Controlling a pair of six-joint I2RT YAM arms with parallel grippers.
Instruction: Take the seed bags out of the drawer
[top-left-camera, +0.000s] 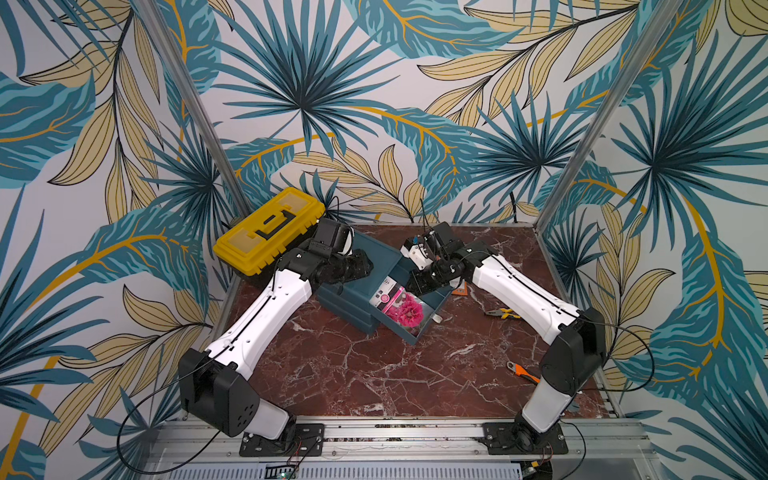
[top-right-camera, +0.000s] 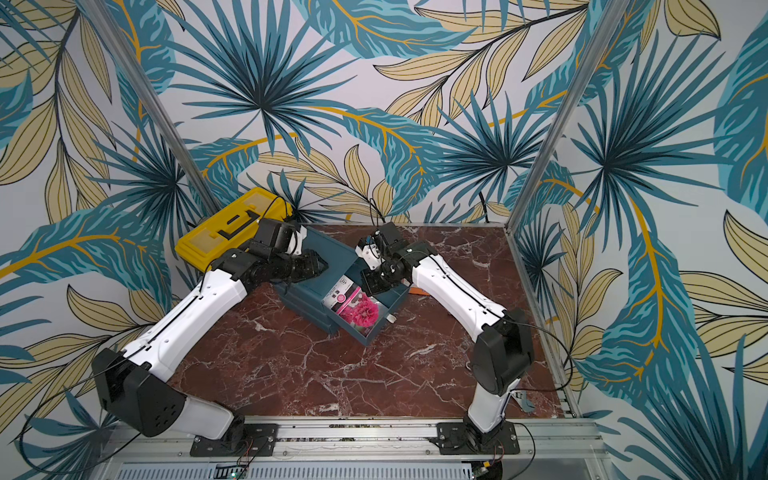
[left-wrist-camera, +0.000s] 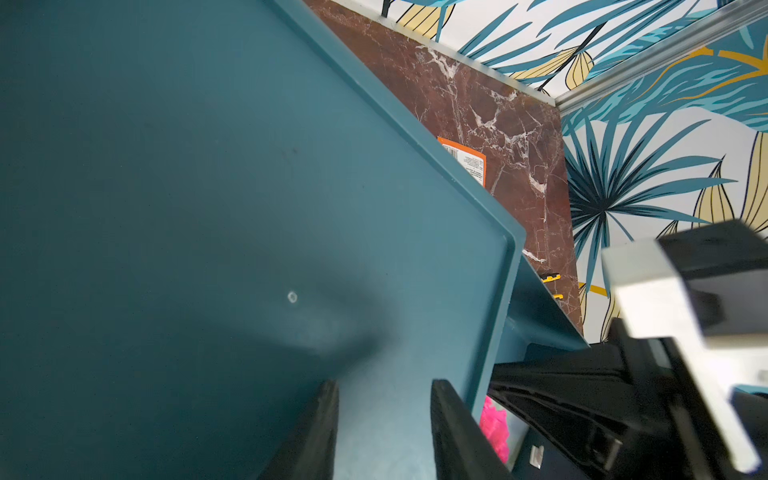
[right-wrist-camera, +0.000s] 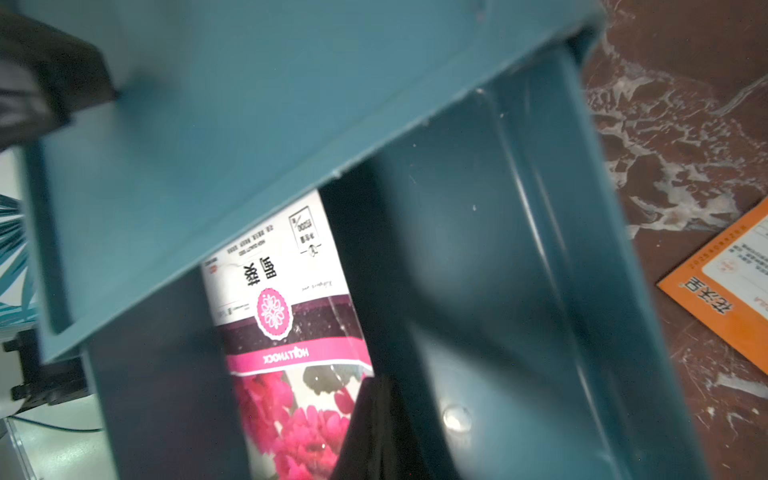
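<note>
A teal drawer (top-left-camera: 432, 313) is pulled out from its unit (top-left-camera: 376, 254). A pink hollyhock seed bag (right-wrist-camera: 286, 320) lies flat inside, partly under the unit's top edge in the right wrist view. My right gripper is shut at the drawer, beside that bag, with nothing seen between its fingers. My left gripper is part open over the unit's top, nothing between its fingers. An orange seed bag (right-wrist-camera: 712, 280) lies on the table outside the drawer.
A yellow toolbox (top-left-camera: 268, 228) sits at back left. Pliers (top-left-camera: 502, 313) and an orange-handled tool (top-left-camera: 520, 370) lie on the right of the marble table, whose front (top-left-camera: 336, 384) is clear.
</note>
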